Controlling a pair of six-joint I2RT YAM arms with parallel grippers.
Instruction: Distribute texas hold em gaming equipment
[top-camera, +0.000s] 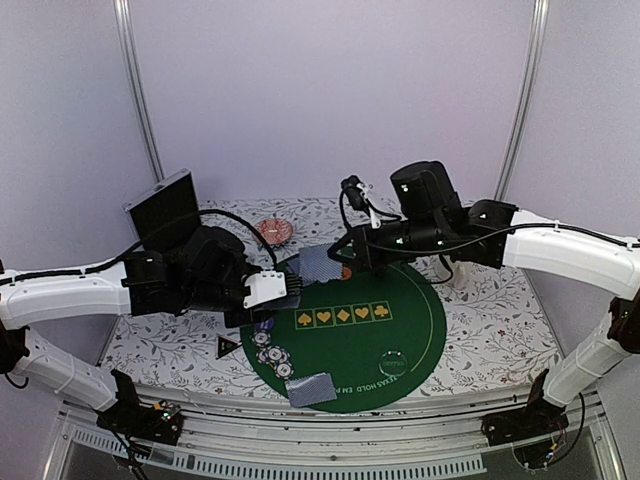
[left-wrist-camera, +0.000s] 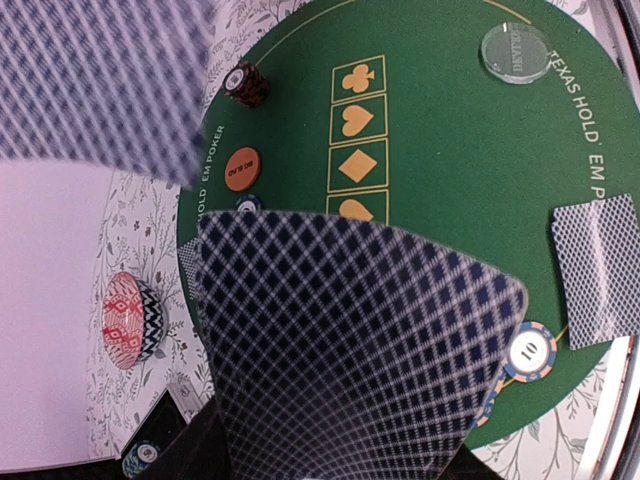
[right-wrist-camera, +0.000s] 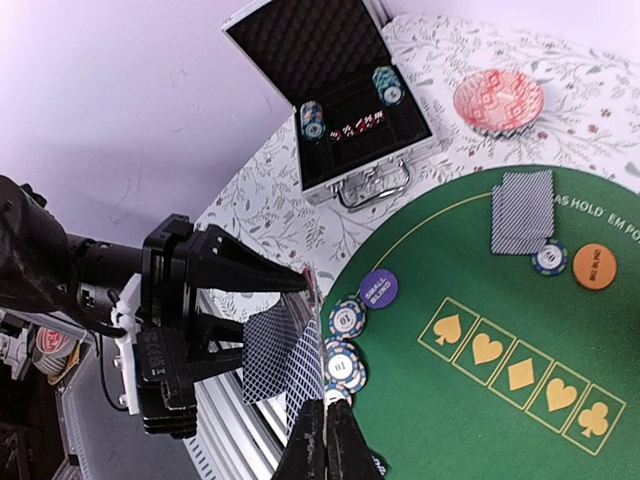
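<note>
A patterned deck of cards (left-wrist-camera: 350, 340) stands between the fingers of my left gripper (top-camera: 292, 284), over the left side of the green poker mat (top-camera: 420, 320). My right gripper (top-camera: 348, 252) is shut on thin playing cards (top-camera: 320, 263), held to the right of the deck; the same held cards (left-wrist-camera: 90, 80) fill the top left of the left wrist view. In the right wrist view these cards appear nearly edge-on above my right gripper. One laid pair of cards (top-camera: 312, 390) is at the mat's front edge, another pair (right-wrist-camera: 522, 210) at its far side.
Chip stacks (right-wrist-camera: 343, 365) and a purple small blind disc (right-wrist-camera: 378, 289) line the mat's left side. An orange disc (right-wrist-camera: 595, 266) lies by the far cards. The open chip case (right-wrist-camera: 365, 150) and a red bowl (right-wrist-camera: 498, 100) stand behind. The mat's middle is clear.
</note>
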